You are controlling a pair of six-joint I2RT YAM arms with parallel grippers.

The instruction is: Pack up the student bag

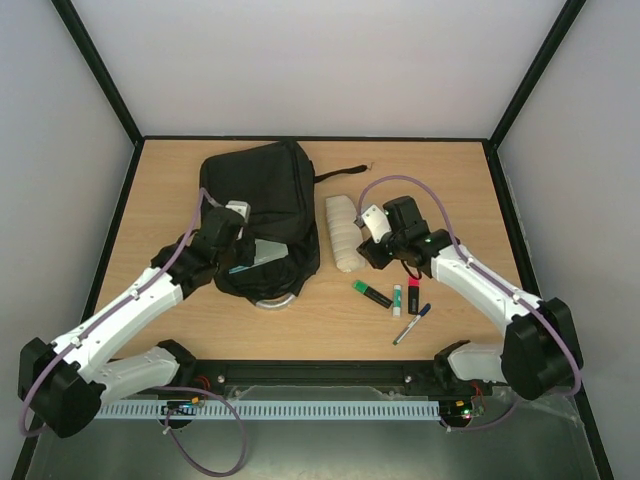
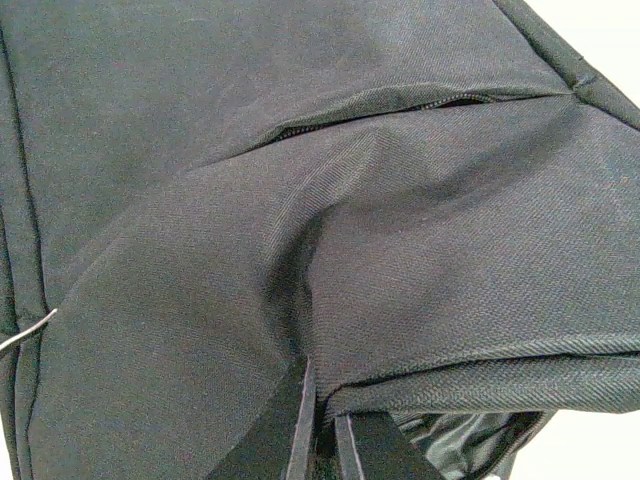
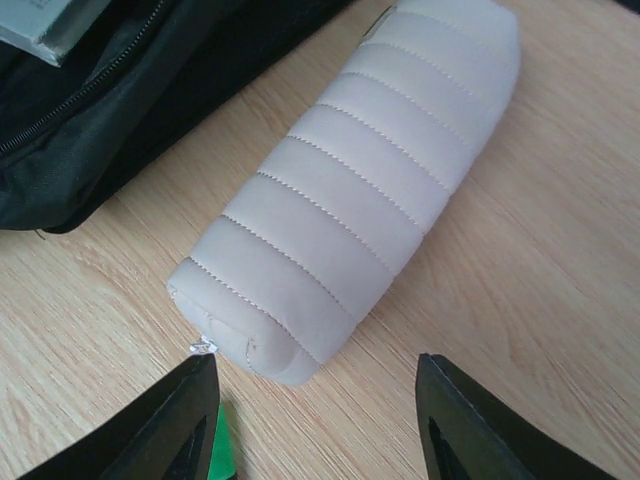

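Note:
The black bag [image 1: 262, 179] lies at the back left, a light grey flat item [image 1: 267, 254] showing in its front opening. My left gripper is shut on the bag's fabric at its opening edge. My right gripper is part open over the table, empty, just in front of the white quilted pouch [image 3: 340, 200]. A green-capped marker [image 1: 374, 294], a small tube [image 1: 397, 302], a red-capped marker [image 1: 413, 298] and a pen [image 1: 411, 330] lie at the front right.
The wooden table [image 1: 470, 200] is clear at the back right and along the front middle. A strap [image 1: 340, 171] trails from the bag's top to the right.

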